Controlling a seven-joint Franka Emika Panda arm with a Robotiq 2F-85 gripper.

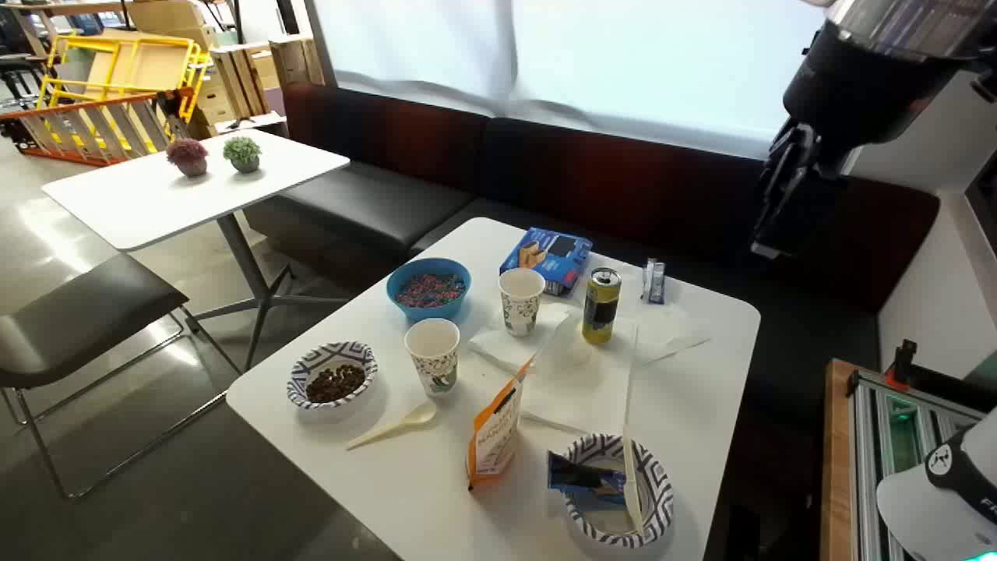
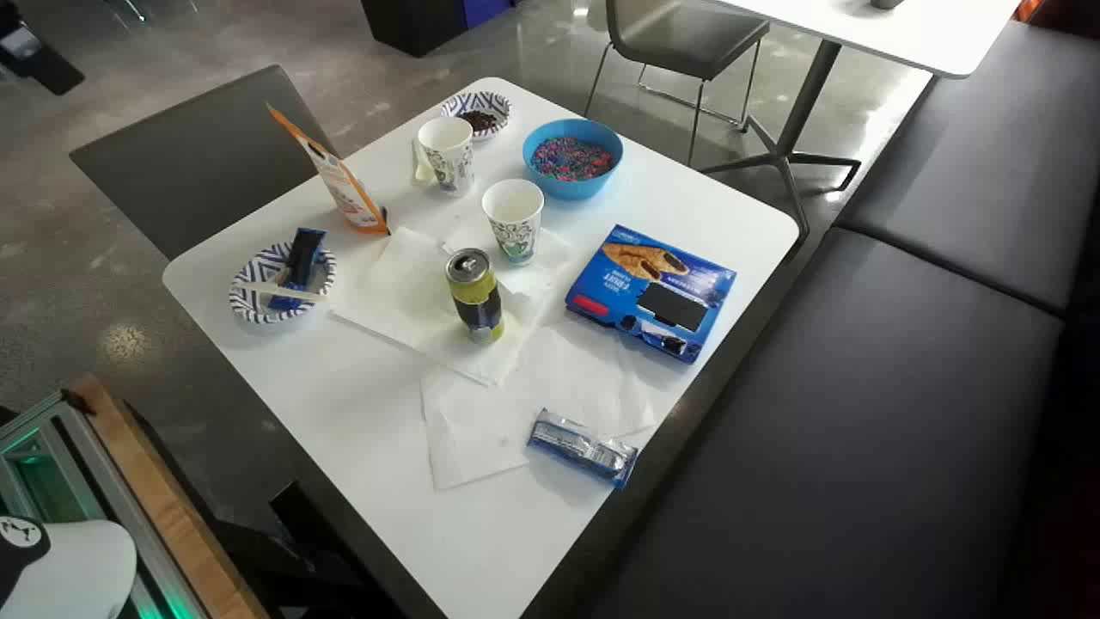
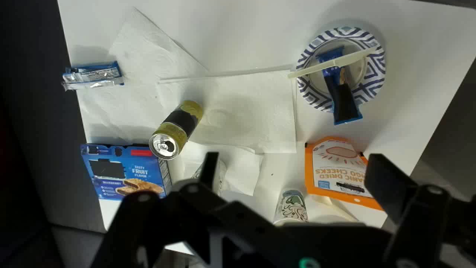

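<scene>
My gripper is open above the white table, its two dark fingers spread wide with nothing held between them. High at the upper right of exterior view 1, the gripper hangs well clear of the tabletop. A patterned bowl holds a blue-wrapped bar and a pale utensil. Beside it stands an orange and white pouch. A yellow and black can is upright on white napkins. Another wrapped bar lies near the bench-side edge, partly on a napkin.
Two paper cups stand mid-table, near a blue bowl of colourful bits. A smaller patterned bowl contains brown pieces, with a pale spoon nearby. The blue snack box sits close to the bench. One table corner is bare.
</scene>
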